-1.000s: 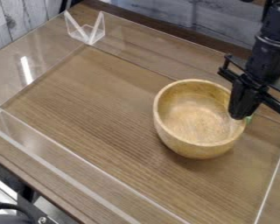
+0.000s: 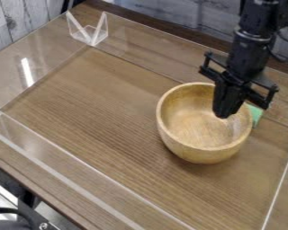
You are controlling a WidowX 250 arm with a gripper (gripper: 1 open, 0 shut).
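A black robot gripper (image 2: 234, 94) is lowered at the upper right, its tip over the back right of a large tan bowl (image 2: 197, 139) on the wooden table. The fingers appear together, with nothing visible between them. A small green object (image 2: 256, 115) lies just right of the bowl, partly hidden behind it.
The wooden table (image 2: 86, 117) is clear to the left and in front of the bowl. A clear plastic V-shaped stand is at the back left, near a dark metal edge.
The arm and gripper have moved left over the past second. The bowl looks unmoved.
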